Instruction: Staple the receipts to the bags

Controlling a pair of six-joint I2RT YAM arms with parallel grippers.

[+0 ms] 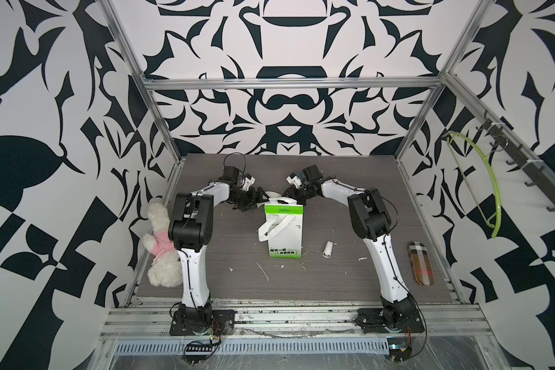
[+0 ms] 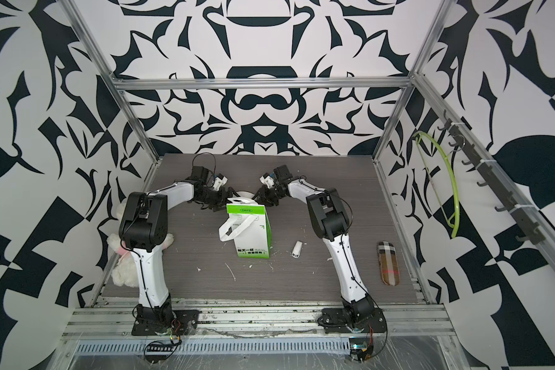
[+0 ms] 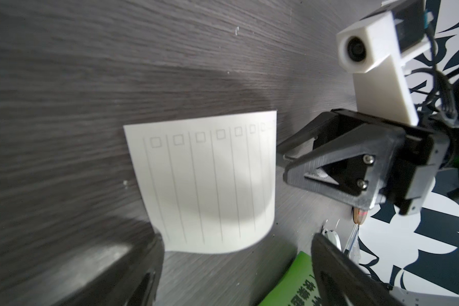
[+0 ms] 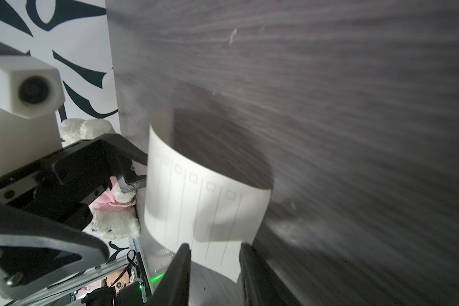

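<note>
The receipt [image 3: 209, 188] is a pale curled slip with printed lines and small squares, raised in a curve near the table. In the right wrist view the same receipt [image 4: 209, 204] bends between both grippers. My left gripper is open, its fingers wide apart on either side of the slip. My right gripper stands part open, with the slip's lower edge showing between its fingertips; contact is unclear. Right in front of both grippers stands the white and green bag [image 1: 285, 228], upright, its white handle hanging to the left. A small white object [image 1: 327, 249], perhaps the stapler, lies right of the bag.
A plush toy in pink [image 1: 162, 243] lies at the left edge, partly behind the left arm. The plaid case [image 1: 420, 264] rests at the right edge. Small paper scraps dot the front of the table. Behind the grippers the tabletop [image 1: 289, 161] is clear.
</note>
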